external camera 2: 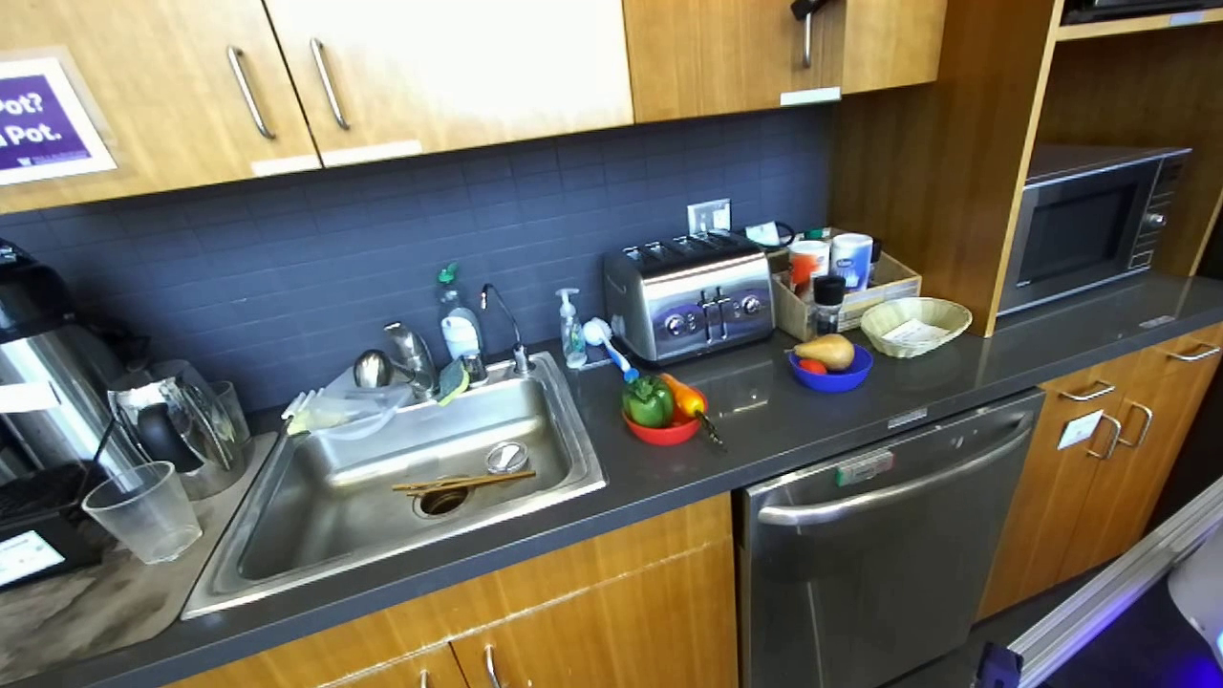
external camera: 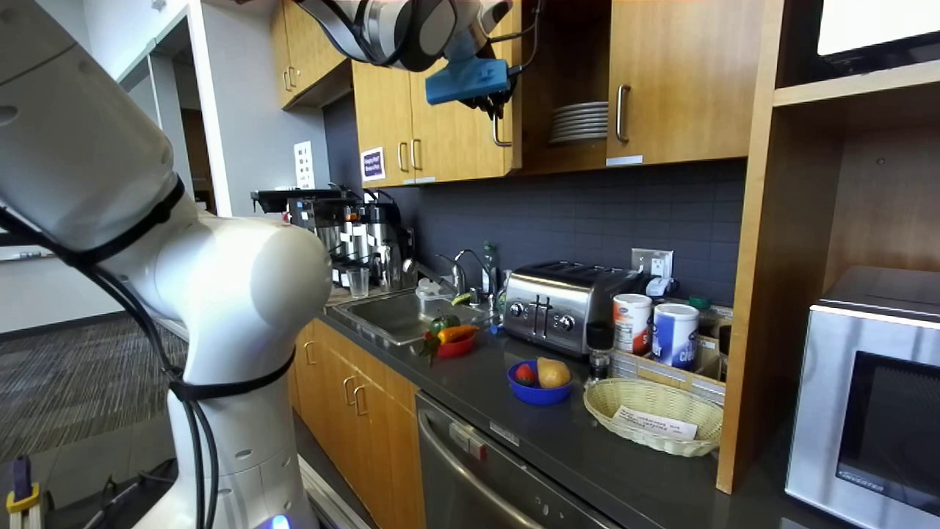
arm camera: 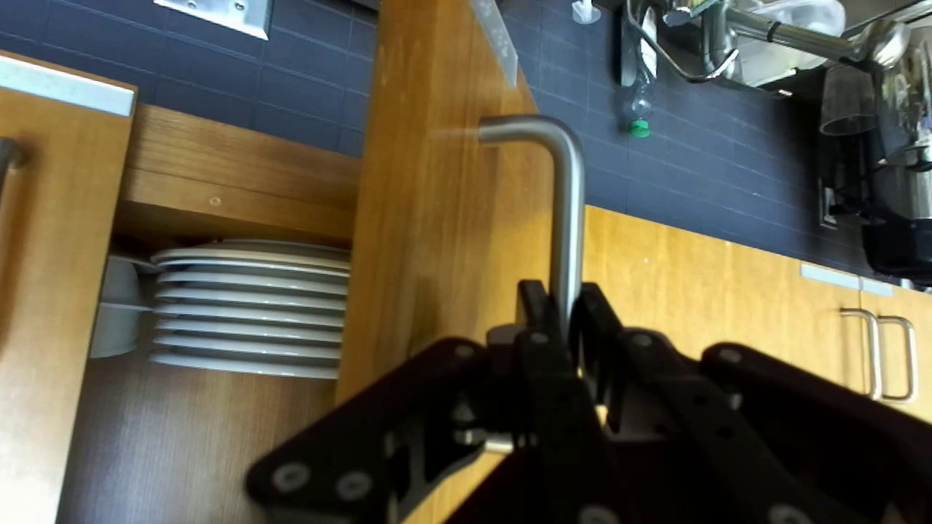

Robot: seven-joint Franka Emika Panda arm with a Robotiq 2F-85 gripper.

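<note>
In the wrist view my gripper is shut around the metal handle (arm camera: pixel 569 205) of a wooden cabinet door (arm camera: pixel 437 201). The handle's upper bend shows clear of the fingers, while its lower part is mostly hidden behind them. The door stands open, and white stacked plates (arm camera: pixel 253 310) sit inside the cabinet to its left. From exterior view 1, the gripper (external camera: pixel 495 110) is high up at the door's handle (external camera: pixel 500 137), beside the open cabinet with its plates (external camera: pixel 579 122).
A closed door (external camera: pixel 678 79) borders the opening on the right. Below, the counter holds a toaster (external camera: pixel 564 304), a blue bowl (external camera: pixel 539 393), a red bowl (external camera: pixel 456 347) and a wicker basket (external camera: pixel 652 414). The sink (external camera 2: pixel 401 459) lies farther left.
</note>
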